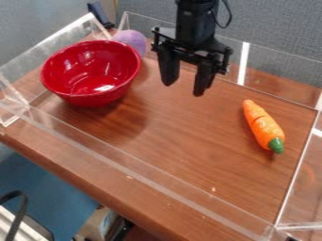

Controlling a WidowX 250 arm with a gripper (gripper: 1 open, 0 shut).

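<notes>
My black gripper (185, 75) hangs open over the back middle of the wooden table (164, 160), nothing between its fingers. A red bowl (90, 72) sits at the back left of the table. A purple object (131, 40) lies behind the bowl, partly hidden by it. An orange toy carrot (262, 125) with a green tip lies on the right side, apart from the gripper.
Clear plastic walls border the table on several sides, with a grey panel behind. The middle and front of the tabletop are free.
</notes>
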